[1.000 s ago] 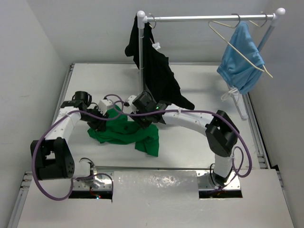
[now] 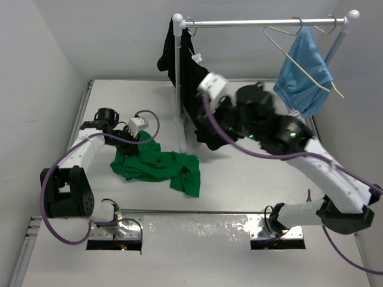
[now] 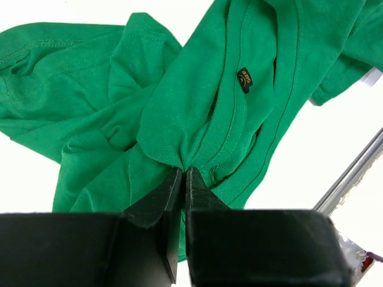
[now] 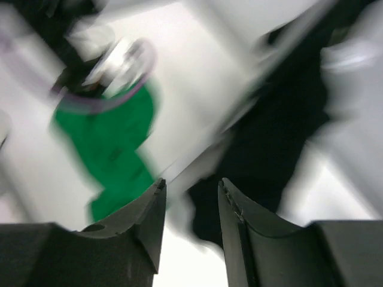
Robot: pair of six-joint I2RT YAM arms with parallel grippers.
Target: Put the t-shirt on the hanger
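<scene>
A crumpled green t-shirt (image 2: 155, 167) lies on the white floor of the workspace at centre-left in the top view. My left gripper is over it, fingertips shut together amid its folds; the left wrist view shows fabric gathered at the tips, though whether any is pinched is unclear. My right gripper is raised, blurred in the top view, its fingers parted with nothing visible between them. Empty beige hanger arms (image 2: 297, 64) show on the rail at the upper right.
The rack's rail (image 2: 239, 23) carries a black garment (image 2: 185, 72) on the left and a blue garment (image 2: 302, 72) on the right. Its left post (image 2: 178, 101) stands behind the green shirt. Bare floor lies to the shirt's right.
My right arm has swung up and right, away from the green shirt, uncovering its right part. My left arm has shifted slightly; the shirt is nearly unchanged.
</scene>
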